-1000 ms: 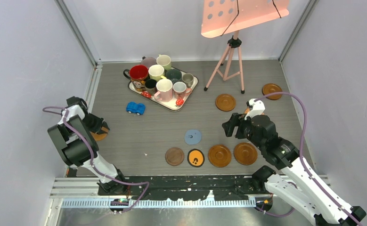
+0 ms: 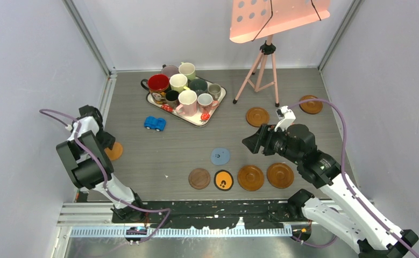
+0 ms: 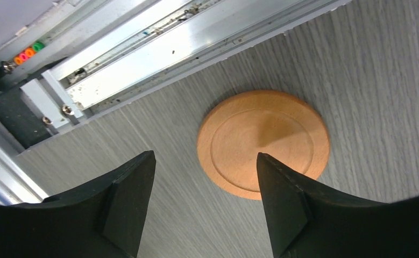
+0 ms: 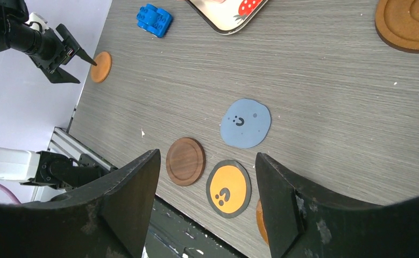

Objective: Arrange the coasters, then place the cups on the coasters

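Observation:
Several cups stand upright and crowded on a tray (image 2: 200, 122) at the back left, among them a red mug (image 2: 158, 83) and a pink mug (image 2: 187, 101). At the left edge lies an orange-brown coaster (image 3: 250, 142), with my left gripper open above it and nothing between its fingers. My right gripper hangs over the right-centre of the table, its fingers apart and empty. Beyond its fingertips are a blue coaster (image 4: 245, 123), a dark brown one (image 4: 185, 161) and a yellow-and-black one (image 4: 228, 188). Which cup or coaster is meant cannot be told.
A blue toy car (image 2: 155, 123) sits just in front of the tray. Brown saucer-like coasters (image 2: 250, 178) lie at the front and back right. A pink tripod stand (image 2: 261, 70) rises at the back. The table's middle is mostly clear.
My left arm drew back toward the wall. My right gripper shifted a little left. Cups and coasters have not moved.

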